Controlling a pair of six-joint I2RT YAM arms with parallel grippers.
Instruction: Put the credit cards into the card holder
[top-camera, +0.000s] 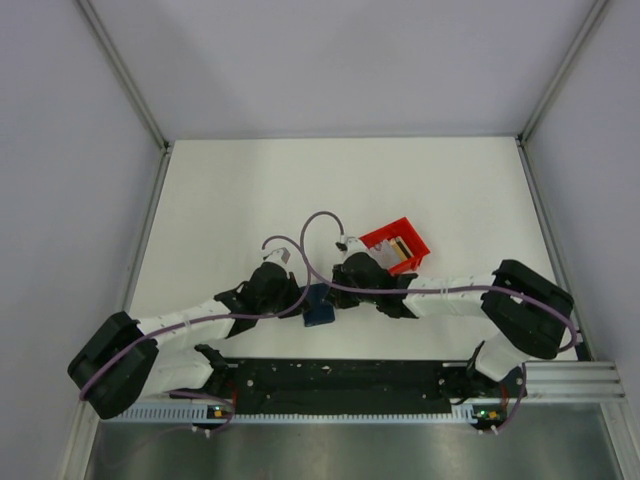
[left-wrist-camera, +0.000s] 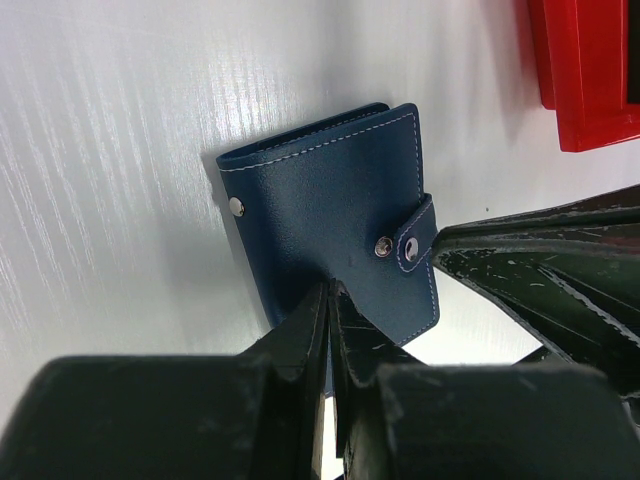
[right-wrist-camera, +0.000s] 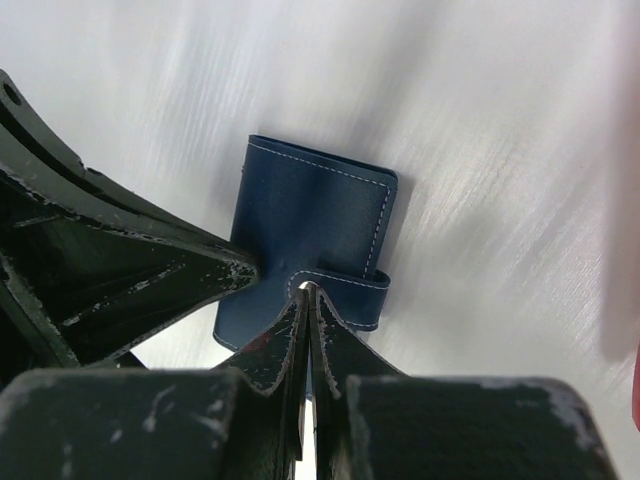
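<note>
The dark navy card holder (top-camera: 319, 312) lies on the white table between my grippers; in the left wrist view (left-wrist-camera: 310, 220) it shows white stitching and a snap strap. My left gripper has its tips low on the holder's body, close together; how far apart they are is unclear. My right gripper is shut, its tips at the holder's snap strap (right-wrist-camera: 350, 295), with nothing visible between them. A red tray (top-camera: 412, 238) at the right holds light card-like items (top-camera: 386, 253).
The back and left of the white table (top-camera: 230, 190) are clear. The tray's red wall stands close to the holder's right side.
</note>
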